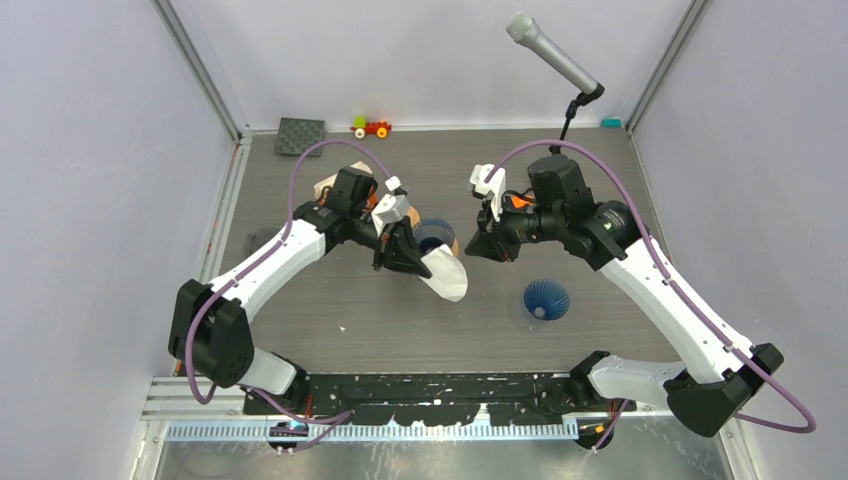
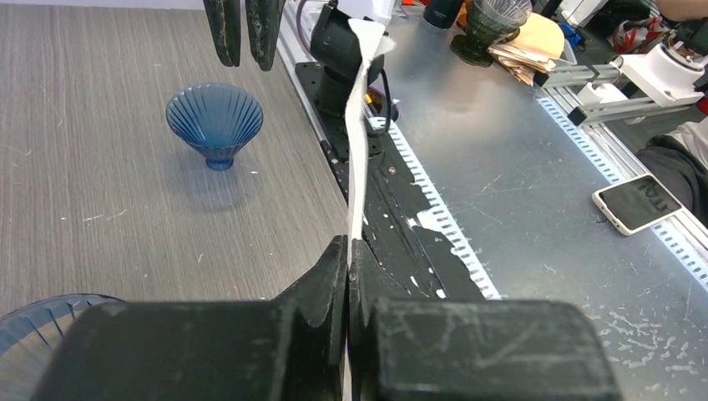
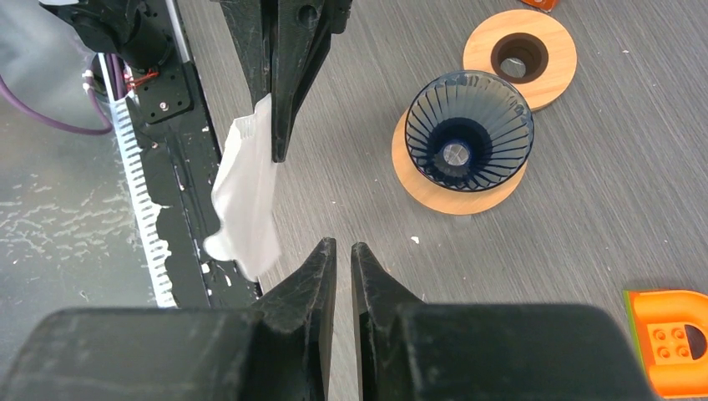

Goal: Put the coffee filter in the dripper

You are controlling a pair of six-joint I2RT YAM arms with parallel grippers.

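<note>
My left gripper (image 1: 425, 268) is shut on a white paper filter (image 1: 445, 277), which hangs from its tips just in front of a dark ribbed dripper (image 3: 467, 113) standing on a wooden ring (image 3: 417, 194). In the left wrist view the filter (image 2: 357, 159) is seen edge-on. My right gripper is a little to the right of the filter, its fingertips slightly apart, with nothing between them.
A blue ribbed cup (image 1: 546, 298) stands on the table at the front right. A second wooden piece (image 3: 559, 58) lies behind the dripper, and an orange toy (image 3: 668, 376) lies to the right. A dark mat (image 1: 298, 133) is at the back left.
</note>
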